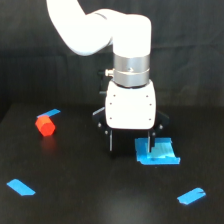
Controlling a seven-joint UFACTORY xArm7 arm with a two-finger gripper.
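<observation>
My gripper (130,148) hangs over the dark table right of the middle, its thin dark fingers spread apart. It is open, and nothing shows between them. The right finger overlaps the left part of a blue taped square (162,156) in this view; whether it touches cannot be told. A small red block (45,126) sits at the left, well away from the gripper.
Blue tape strips mark the table: one (48,113) behind the red block, one (20,187) at the front left, one (191,196) at the front right. The middle and front of the table (100,195) are otherwise clear.
</observation>
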